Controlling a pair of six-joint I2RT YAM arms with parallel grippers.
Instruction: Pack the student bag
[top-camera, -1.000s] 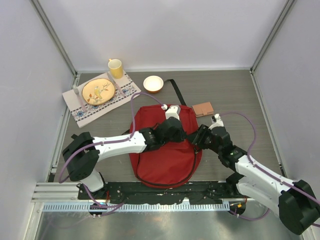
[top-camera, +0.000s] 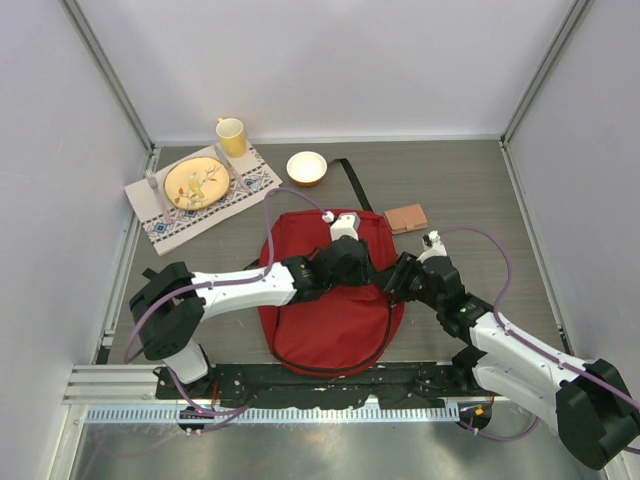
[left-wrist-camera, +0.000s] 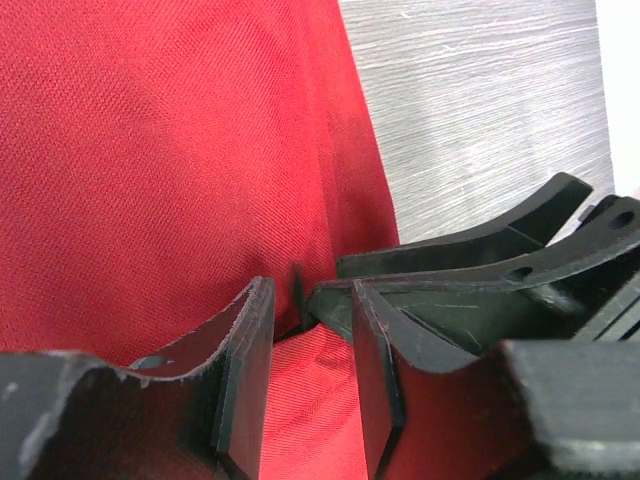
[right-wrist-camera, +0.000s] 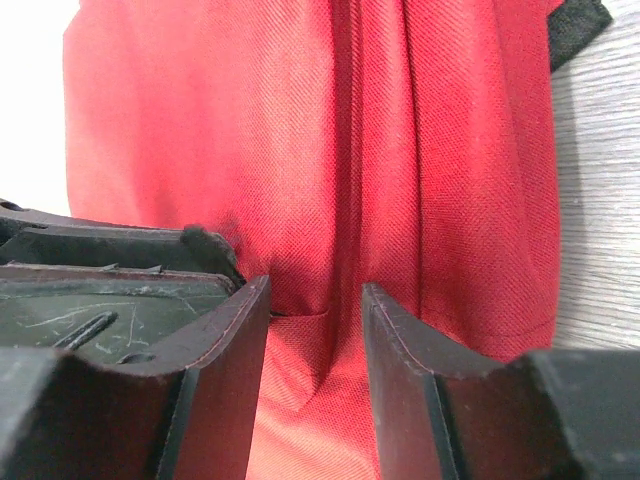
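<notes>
The red bag (top-camera: 325, 325) lies flat in the middle of the table, with a dark curved seam along its lower part. Over its upper right part, my left gripper stands open close to the cloth, with a fold of red fabric below its tips. My right gripper comes in from the right, its fingers apart above a seam of the bag (right-wrist-camera: 385, 160). Both grippers are very close together; the dark fingers (left-wrist-camera: 450, 285) of the right one reach across the left wrist view. Whether cloth touches the inner pads is unclear.
At the back left, a patterned mat (top-camera: 160, 225) carries a plate (top-camera: 196, 183), with a yellow mug (top-camera: 231, 136) beside it. A white bowl (top-camera: 307, 167) stands behind the bag. To its right lies a brown flat item (top-camera: 406, 218), near a black strap (top-camera: 354, 184).
Very little differs in the top view. My left arm and its cable have shifted slightly; the right arm and the bag look the same.
</notes>
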